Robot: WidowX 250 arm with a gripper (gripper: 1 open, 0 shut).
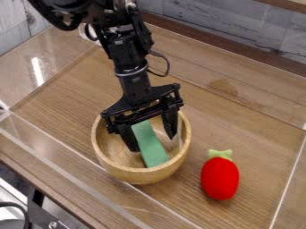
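My black gripper (143, 123) reaches down from the top into a round wooden bowl (141, 170) at the lower middle, its fingers spread at the bowl's back half. A green block (150, 150) lies in the bowl below and between the fingers, its front part uncovered. Whether the fingers touch it is unclear.
A red strawberry-like toy (220, 179) with a green top lies right of the bowl, close to it. The wooden table (66, 107) is clear to the left and at the back right. A cable lies at the bottom left edge.
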